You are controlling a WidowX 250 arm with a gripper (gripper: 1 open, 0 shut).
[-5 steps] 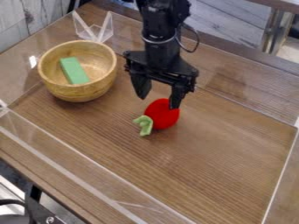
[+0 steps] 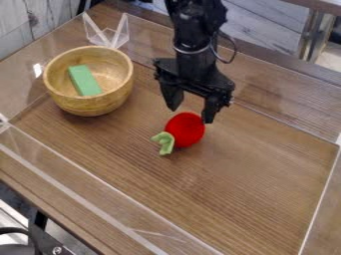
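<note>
My black gripper [image 2: 197,96] hangs open over the wooden table, its fingers pointing down just behind a red round object with a pale green top [image 2: 185,129], like a toy strawberry or radish. The fingers appear clear of it, with nothing between them.
A wooden bowl [image 2: 114,101] holding a green block [image 2: 82,82] sits at the left. A clear plastic V-shaped piece [image 2: 112,30] lies at the upper left, near the table's edge. The right and front of the table are clear.
Over the last second my gripper moved slightly to the right. The red object looks about where it was.
</note>
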